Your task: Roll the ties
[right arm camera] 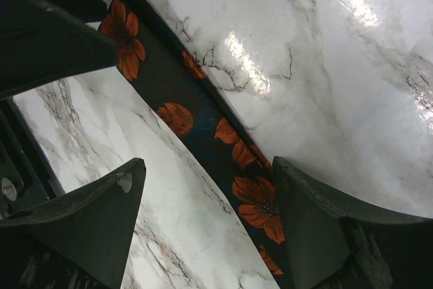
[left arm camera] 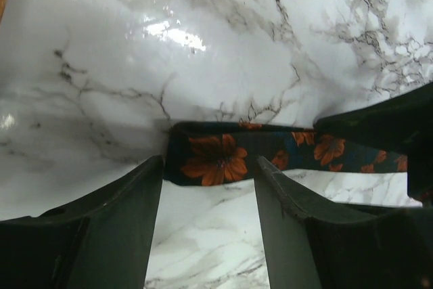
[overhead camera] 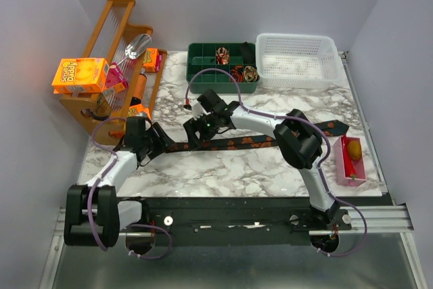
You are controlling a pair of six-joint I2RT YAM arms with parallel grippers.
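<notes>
A dark tie [overhead camera: 247, 143] with orange flowers lies stretched across the marble table, its left end doubled over in a short fold, seen as the tie's end [left arm camera: 216, 157] in the left wrist view. My left gripper [overhead camera: 157, 139] stands open over that end, with the cloth lying loose between its fingertips. My right gripper [overhead camera: 199, 132] is low over the tie's left part, fingers apart, one beside or over the cloth; the right wrist view shows the tie running diagonally beneath.
A wooden rack [overhead camera: 118, 32] with boxes fills the back left. A green divided bin [overhead camera: 199, 62] and a white basket [overhead camera: 298, 59] stand at the back, a pink bin [overhead camera: 350, 174] at the right. The front middle of the table is clear.
</notes>
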